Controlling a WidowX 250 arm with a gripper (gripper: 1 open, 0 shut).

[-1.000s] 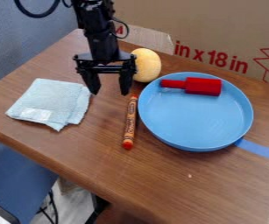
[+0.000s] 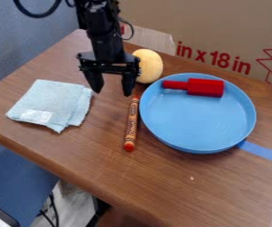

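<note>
My black gripper hangs over the table at top centre with its two fingers apart and nothing visible between them. It is between a folded pale blue cloth on the left and a yellow oval object behind it on the right. An orange crayon lies lengthwise below and right of the gripper. A blue plate holds a red cylindrical object with a narrower handle near its back.
The wooden table is clear at the front. A cardboard box stands behind, blue tape runs right of the plate, and the table's left edge drops to the floor.
The arm and gripper have shifted very slightly over the last second, staying open in about the same place. The objects on the table have not visibly moved.
</note>
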